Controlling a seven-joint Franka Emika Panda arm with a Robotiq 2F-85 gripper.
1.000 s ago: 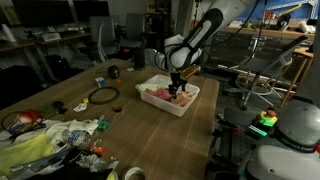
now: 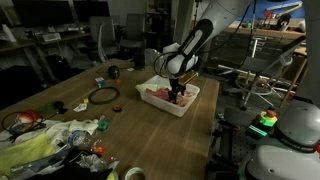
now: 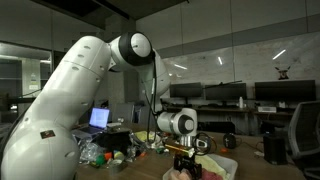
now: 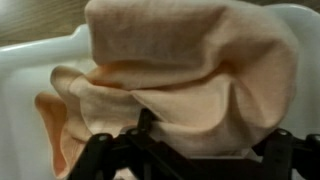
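A peach-coloured cloth (image 4: 180, 70) lies bunched in a white bin (image 4: 28, 57), filling much of the wrist view. My gripper points down at it, its black fingers on either side of a fold along the lower edge of that view. The fold hides the space between the fingertips, so how firmly they sit on it does not show. In exterior view 1 the gripper (image 2: 178, 90) reaches down into the bin (image 2: 150, 95) on the right half of the table, with pinkish cloth beside it.
On the left of the table lie a yellowish cloth (image 2: 28, 148), a coiled black cable (image 2: 102, 95) and several small loose items. A roll of tape lies at the front edge. The wooden table (image 2: 160, 130) is bare in front of the bin.
The gripper has sunk a little lower into the bin, toward the cloth. The bin and the things on the table have stayed in place.
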